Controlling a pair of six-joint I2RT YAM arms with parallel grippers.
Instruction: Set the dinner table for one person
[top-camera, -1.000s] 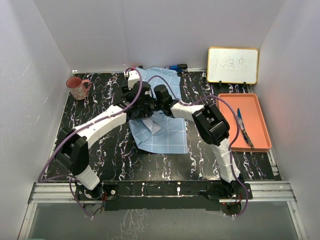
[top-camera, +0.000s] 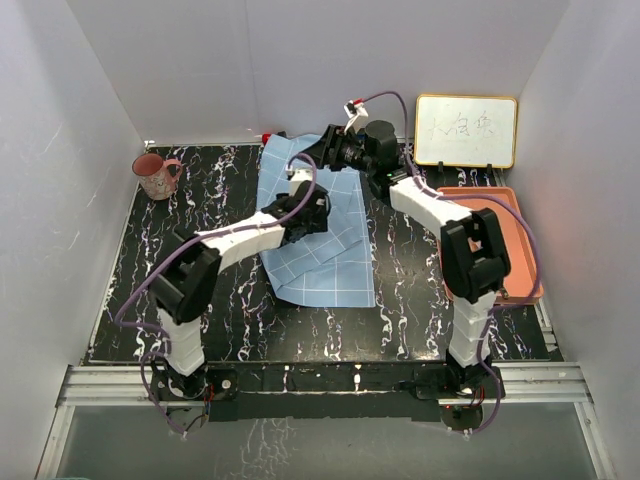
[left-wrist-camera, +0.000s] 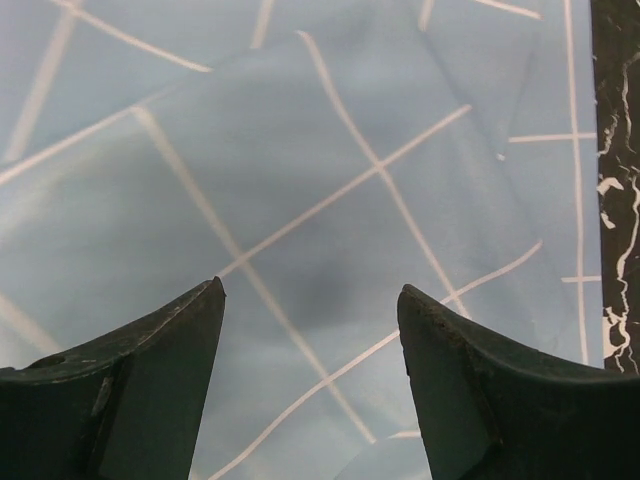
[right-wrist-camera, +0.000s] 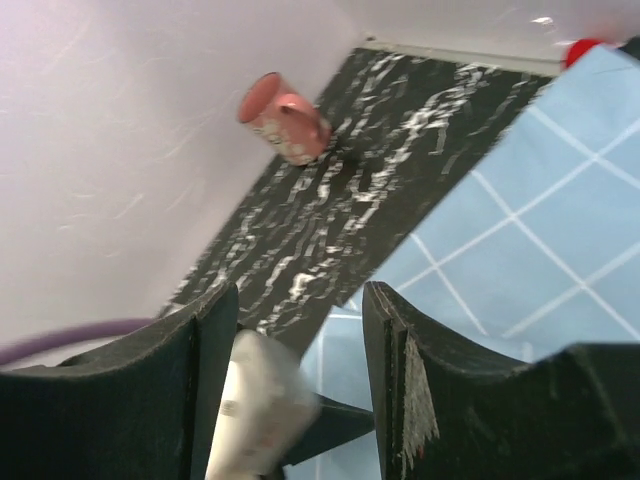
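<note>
A blue cloth with white grid lines (top-camera: 325, 285) lies on the dark marbled table, with a crease or overlapping layer across its middle. My left gripper (top-camera: 318, 213) is low over the cloth's middle. In the left wrist view, its fingers (left-wrist-camera: 165, 380) stand apart with only cloth beneath. My right gripper (top-camera: 325, 150) is open above the cloth's far end; between its fingers, the right wrist view shows part of the left arm (right-wrist-camera: 262, 405) behind. A pink mug (top-camera: 157, 177) stands at the back left. The orange tray (top-camera: 522, 262) is at the right, its contents mostly hidden by my right arm.
A small whiteboard (top-camera: 466, 130) leans at the back right. Something red (top-camera: 267, 137) lies by the back wall near the cloth's far edge. Both arms cross the middle close together. Bare table shows at the left and front.
My left gripper has moved right and toward the front, onto the cloth's middle. The right gripper has gone back and slightly right, and its arm now covers the knife in the tray.
</note>
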